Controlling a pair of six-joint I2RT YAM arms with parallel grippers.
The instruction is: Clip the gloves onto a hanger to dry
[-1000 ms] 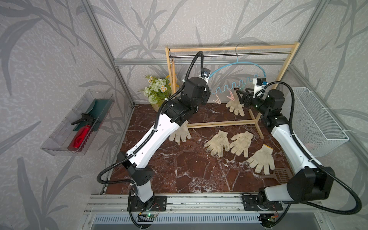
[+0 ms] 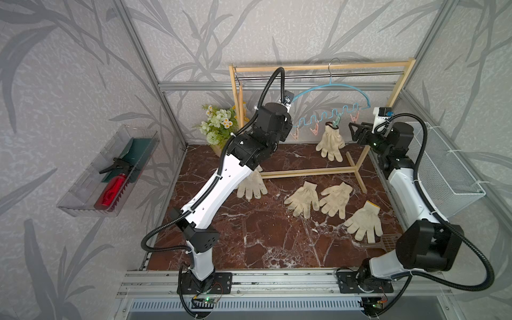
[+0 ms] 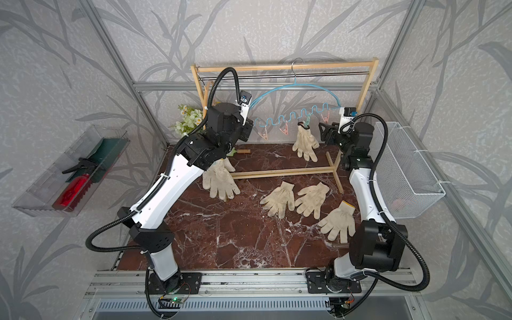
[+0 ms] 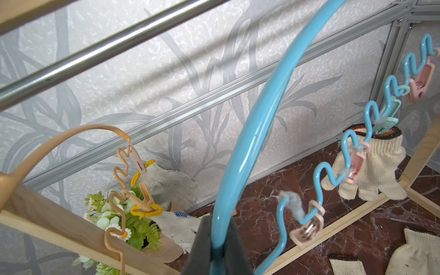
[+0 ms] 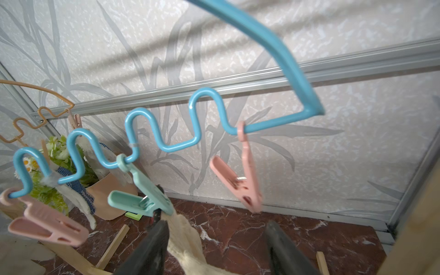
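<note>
The blue hanger (image 3: 320, 88) hangs on the rack's rail with pink clips and a mint clip (image 5: 137, 192). A white glove (image 2: 330, 141) dangles from the mint clip. My left gripper is shut on the hanger's blue arch at its left side. My right gripper stands open to the right of that glove, nothing between its fingers. More gloves (image 2: 301, 200) (image 2: 335, 200) (image 2: 362, 221) lie flat on the marble table, another (image 3: 218, 178) at the left beneath my left arm.
An orange hanger (image 4: 64, 133) with clipped gloves hangs at the left, beside flowers (image 2: 216, 128). The wooden rack (image 2: 298, 173) spans the back. A wire basket (image 2: 442, 170) is at the right, a clear box (image 2: 85, 197) at the left. The front-left table is clear.
My right gripper has moved rightward, away from the hanging glove, which is now more visible. My left gripper rose slightly about a second ago and has stayed at the hanger.
</note>
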